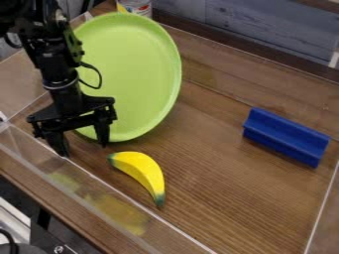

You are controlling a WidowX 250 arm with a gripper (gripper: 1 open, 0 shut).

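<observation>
My black gripper (74,127) is low at the left, over the near edge of a large green plate (139,69), which appears raised and tilted at the gripper. Whether its fingers are shut on the plate's rim is hard to tell. A yellow banana (141,174) lies on the wooden table just right of the gripper and below the plate, apart from the plate.
A blue block (284,137) sits on the right of the wooden table (239,198). A can (135,7) is at the back, partly behind the plate. A clear barrier runs along the near left edge. The centre right is free.
</observation>
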